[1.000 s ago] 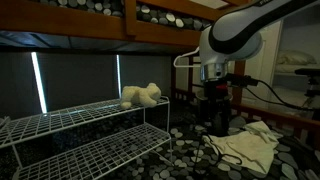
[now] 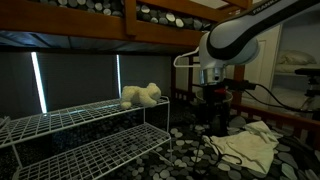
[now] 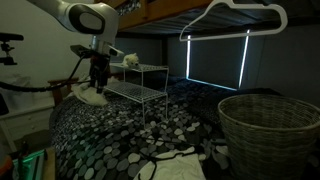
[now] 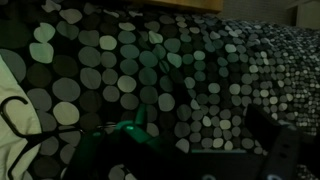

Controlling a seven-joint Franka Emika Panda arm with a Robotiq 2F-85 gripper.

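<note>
My gripper hangs from the white arm over the dark, dotted cover, pointing down. In the wrist view its fingers stand wide apart, open, with only the dotted cover showing between them. A white cloth lies spread below and to the right of the gripper in the first exterior view. A thin black hook, perhaps part of a hanger or a cable, lies on the cloth at the left edge of the wrist view. On the wire rack's top shelf rests a fluffy white object.
The two-level wire rack stands left of the gripper. A wicker basket stands at the right in the second exterior view, where a white hanger shows near the top. A wooden beam runs overhead. Dotted cover lies bare in the middle.
</note>
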